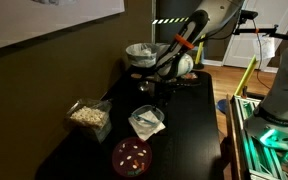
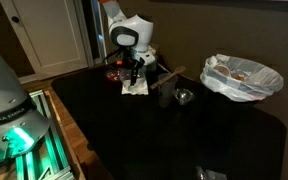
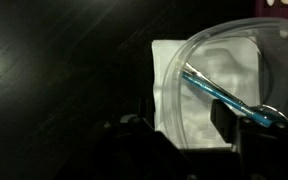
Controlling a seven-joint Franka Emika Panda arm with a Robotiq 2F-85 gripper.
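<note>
A clear plastic container point(image 3: 169, 85) sits on a white napkin point(image 3: 246, 62) in the wrist view. Inside it lies a metal utensil with a blue handle point(image 3: 219, 92), its rounded end partly hidden by a dark finger. My gripper is open, its dark fingers apart over the near side of the container. Exterior view 1 has the same container point(image 1: 144, 124) at mid table, with the gripper point(image 1: 164, 98) above and behind it. From the other side, exterior view 2 shows the gripper point(image 2: 134, 76) over the napkin point(image 2: 134, 88). Nothing shows held.
Close to the container is a dark red bowl point(image 1: 132, 157) with small coloured bits. A clear tub of pale pieces point(image 1: 90, 117) stands by the wall. Behind the arm are a white-lined basket point(image 2: 242, 78), a metal cup point(image 2: 184, 97) and a wooden spoon point(image 2: 170, 76). Bare black tabletop spreads to one side.
</note>
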